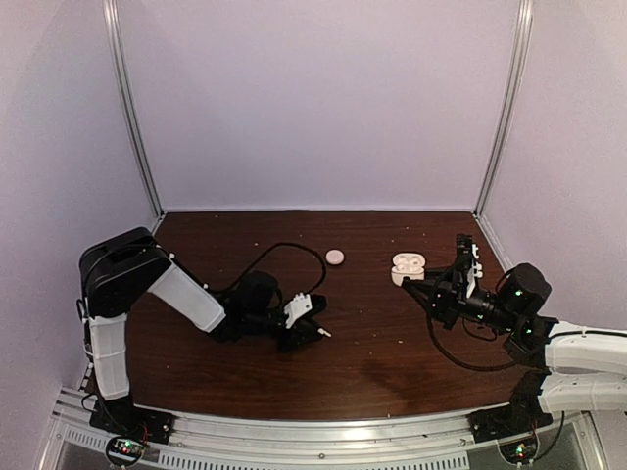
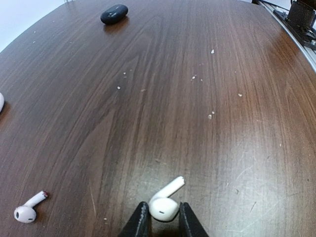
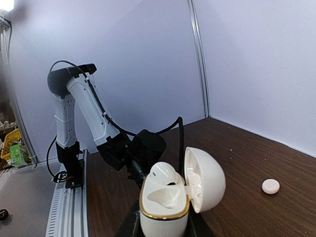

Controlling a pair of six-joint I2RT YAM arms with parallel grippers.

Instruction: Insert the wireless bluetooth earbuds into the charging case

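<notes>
A white earbud [image 2: 165, 210] has its round head between the fingertips of my left gripper, close against both of them; whether they grip it does not show. Its stem points away over the wood. Another white earbud [image 2: 25, 213] lies apart on the table, at the lower left of the left wrist view. The white charging case [image 3: 164, 202] has its lid [image 3: 204, 178] flipped up and its hollows facing upward. My right gripper is shut on the case's lower body, fingers on either side; in the top view this is on the right of the table.
A pale round object [image 1: 335, 257] rests near the table's back middle. In the left wrist view, a dark oval object [image 2: 114, 14] sits far off. Small white specks dot the wood. Between the arms the tabletop [image 1: 372, 323] is mostly clear.
</notes>
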